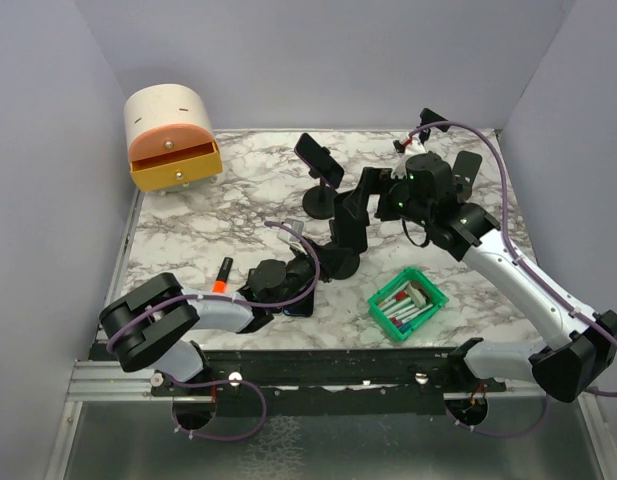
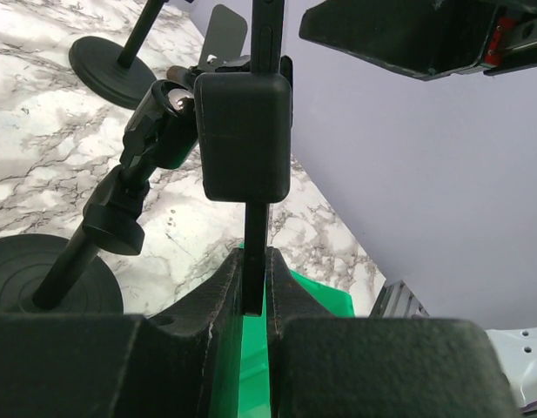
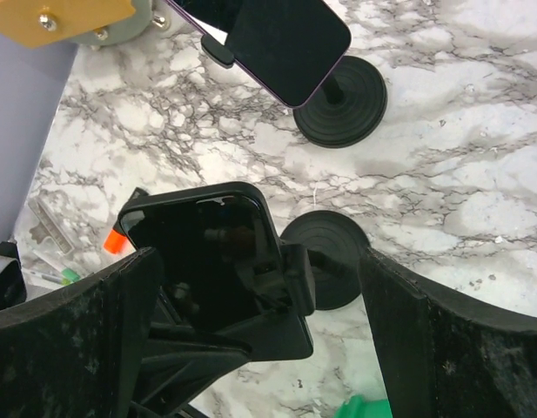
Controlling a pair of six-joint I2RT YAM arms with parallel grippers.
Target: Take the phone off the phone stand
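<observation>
A black phone [image 1: 349, 222] stands in the holder of the nearer phone stand [image 1: 345, 267]. Seen edge-on in the left wrist view, the phone [image 2: 255, 231] still passes through the stand's clamp [image 2: 246, 135]. My left gripper is shut on the phone's end below that clamp. My right gripper [image 1: 370, 195] is open close to the phone's upper end. In the right wrist view the glossy phone screen [image 3: 207, 252] shows beyond the spread fingers [image 3: 416, 335], not pinched by them. The left gripper's black fingers [image 3: 198, 361] reach the phone's lower part.
Behind stands another phone [image 1: 319, 160] on a stand. A green bin [image 1: 431, 305] with pens is at front right, a drawer box [image 1: 173, 175] at back left. More stands are at back right. An orange-and-black tool [image 1: 223, 274] and dark flat objects [image 1: 300, 302] lie at front left.
</observation>
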